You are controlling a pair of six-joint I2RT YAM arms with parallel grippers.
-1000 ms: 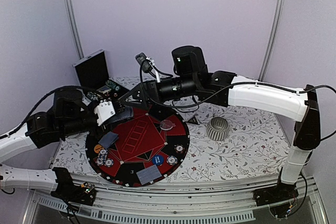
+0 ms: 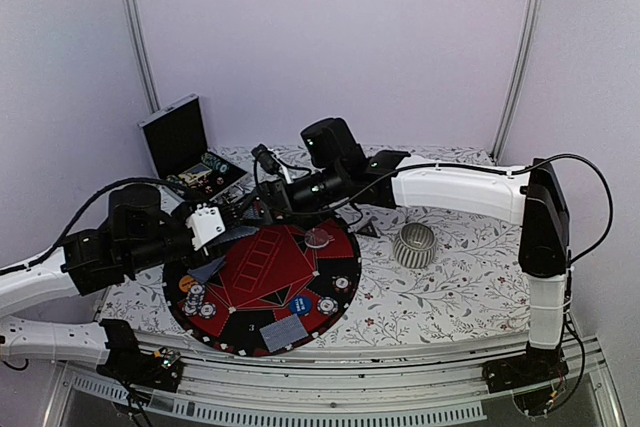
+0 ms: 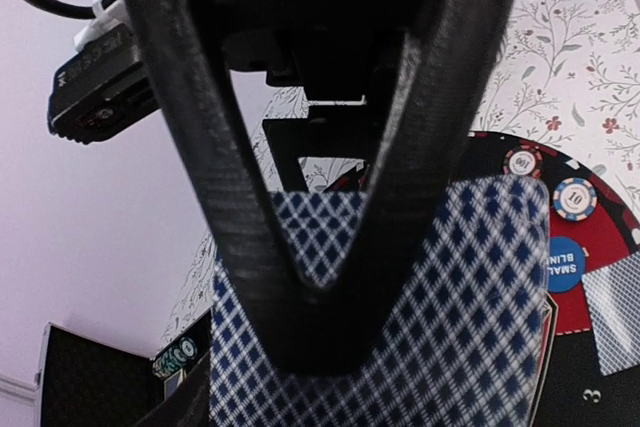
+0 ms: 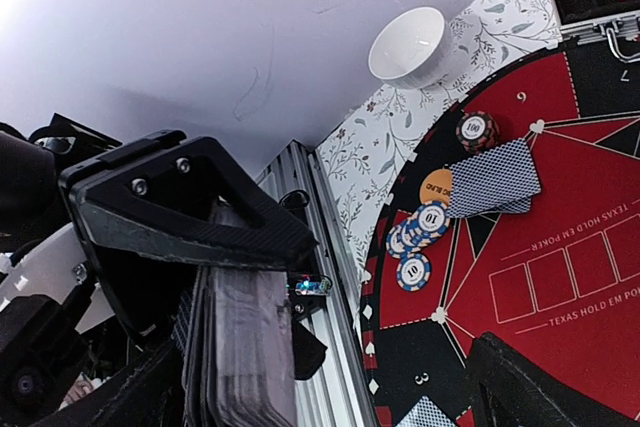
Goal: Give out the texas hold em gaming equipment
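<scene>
In the left wrist view, my left gripper is shut on a deck of blue-and-white checkered cards (image 3: pixel 460 327). One finger lies across the cards' face; the far finger is hidden. From above, the left gripper (image 2: pixel 238 211) is over the far left part of the round red-and-black poker mat (image 2: pixel 262 265). My right gripper (image 2: pixel 270 197) is open right beside it; whether it touches the deck cannot be told. Checkered cards (image 4: pixel 495 179) lie on the mat near an orange blind button (image 4: pixel 437 187), and further cards (image 2: pixel 283 333) lie at its front edge.
Several chips (image 4: pixel 425 222) and a chip stack (image 4: pixel 478 132) sit on the mat. A blue small-blind button (image 2: pixel 300 304) lies near the front. An open case (image 2: pixel 175 137) stands at the far left, a ribbed cup (image 2: pixel 414 245) right of the mat. The right table side is otherwise clear.
My right arm has swung left and its gripper has come down close to the left one. The left gripper has shifted slightly downward in the picture. Items on the mat have not moved.
</scene>
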